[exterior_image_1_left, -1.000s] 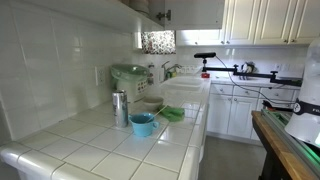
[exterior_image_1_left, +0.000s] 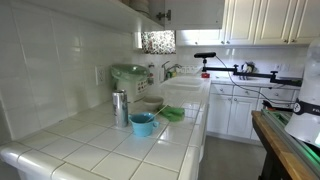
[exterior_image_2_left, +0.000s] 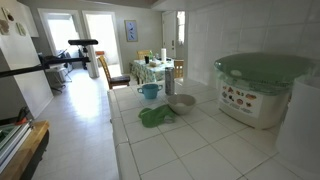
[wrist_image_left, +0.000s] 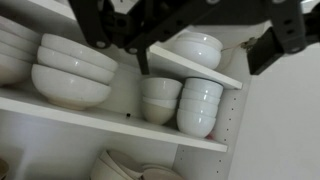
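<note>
My gripper is at the top of the wrist view, its dark fingers (wrist_image_left: 138, 45) set wide apart with nothing seen held between them. Behind and below it, white bowls stand stacked on a cabinet shelf. A small stack (wrist_image_left: 162, 100) stands near the left finger, and a taller stack (wrist_image_left: 199, 108) sits right of it. Larger bowls (wrist_image_left: 72, 72) fill the left side. On the counter are a light-blue cup (exterior_image_1_left: 143, 125), a metal canister (exterior_image_1_left: 121, 108), a green cloth (exterior_image_1_left: 172, 113) and a pale bowl (exterior_image_2_left: 181, 103).
The shelf edge (wrist_image_left: 150, 128) and upper shelf board (wrist_image_left: 185, 67) bound the small stacks. More bowls (wrist_image_left: 130, 165) are below. A white container with a green lid (exterior_image_2_left: 262, 90) stands against the tiled wall. The counter's near part (exterior_image_1_left: 85, 155) is bare.
</note>
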